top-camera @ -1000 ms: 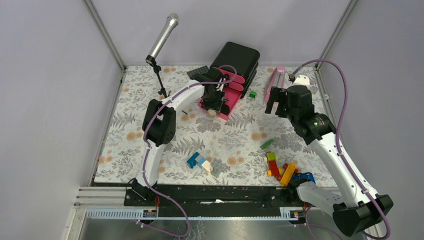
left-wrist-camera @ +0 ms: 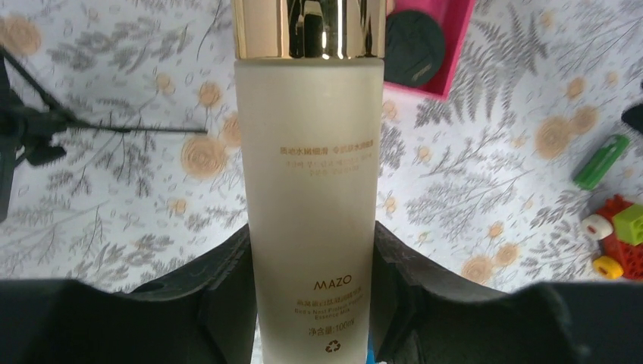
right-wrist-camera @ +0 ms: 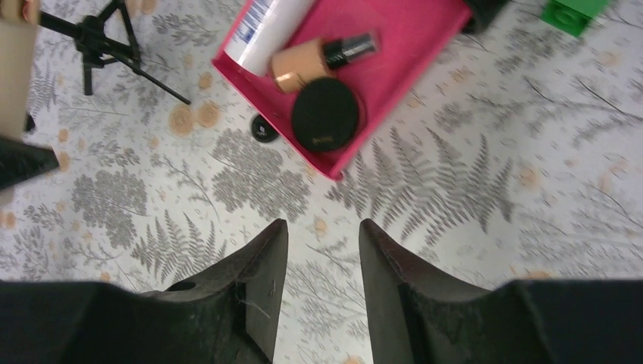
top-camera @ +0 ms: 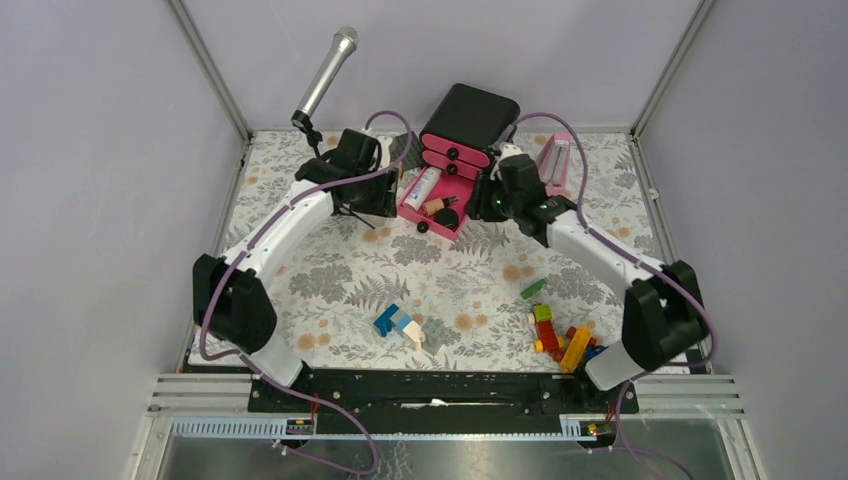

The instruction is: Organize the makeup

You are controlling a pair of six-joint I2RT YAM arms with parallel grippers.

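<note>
A cream bottle with a gold cap (left-wrist-camera: pixel 307 152) is clamped roughly level between the fingers of my left gripper, with its printed label facing the left wrist camera. Seen from the top, this gripper stands left of the pulled-out pink drawer (top-camera: pixel 463 192) of a black-topped makeup box (top-camera: pixel 470 115). Inside the drawer lie a white bottle (right-wrist-camera: pixel 269 30), a tan bottle with a black cap (right-wrist-camera: pixel 299 67) and a round black compact (right-wrist-camera: pixel 326 114). My right gripper is part open, nothing between its fingers, near the drawer's right side.
A pink stand (top-camera: pixel 556 165) is at the back right. Toy blocks (top-camera: pixel 577 348) lie at the front right, blue and pale ones (top-camera: pixel 400 325) at the front centre-left. A microphone (top-camera: pixel 328 75) on a tripod stands back left. The table's middle is mostly clear.
My left gripper has shifted left, off the drawer, uncovering the bottles in it. The right gripper has swung left from beside the pink stand to the drawer's right side.
</note>
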